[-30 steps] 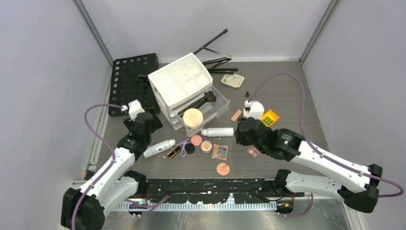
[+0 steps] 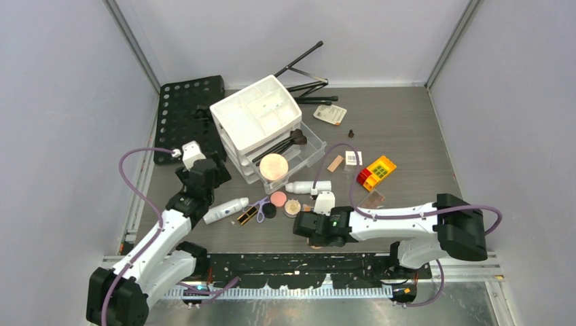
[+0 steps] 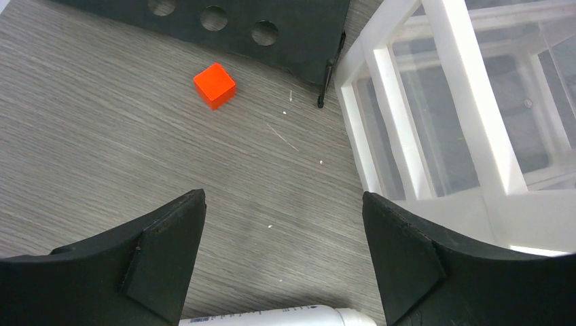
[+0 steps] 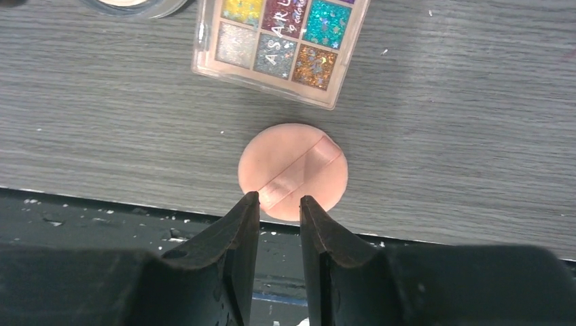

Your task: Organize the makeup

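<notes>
My right gripper hangs part open over a round peach puff (image 4: 292,163) at the table's front edge, its fingertips at the puff's near rim. Beyond it is a glitter palette (image 4: 282,47). My left gripper stands open with nothing between its fingers, left of the white drawer organizer (image 2: 251,109), above the floor near a white bottle (image 3: 265,316). The organizer's clear drawer (image 2: 309,153) holds brushes (image 2: 278,146) and a large beige round item (image 2: 274,166). Pink, black and cream compacts, scissors (image 2: 261,210) and another bottle (image 2: 306,187) lie on the table.
A black perforated board (image 2: 180,102) and a folded stand (image 2: 309,85) lie at the back. An orange cube (image 3: 214,85) sits near the board. A yellow toy (image 2: 379,170), card (image 2: 330,114) and small items lie to the right. The back right of the table is mostly clear.
My right arm has swung left and toward the front, from above the items at the right to over the puff and palette. The left arm has not moved.
</notes>
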